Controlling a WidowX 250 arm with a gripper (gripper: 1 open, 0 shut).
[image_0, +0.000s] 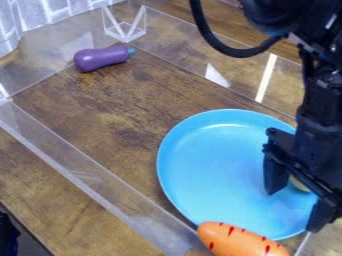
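Note:
My black gripper is lowered over the right part of a blue plate, open, with a finger on either side of a yellow object that it mostly hides. An orange toy carrot lies at the plate's near edge, at the bottom of the view.
A purple toy eggplant lies at the upper left near a clear plastic edge. Bare wooden surface fills the middle left. Transparent strips run along the lower left and upper right.

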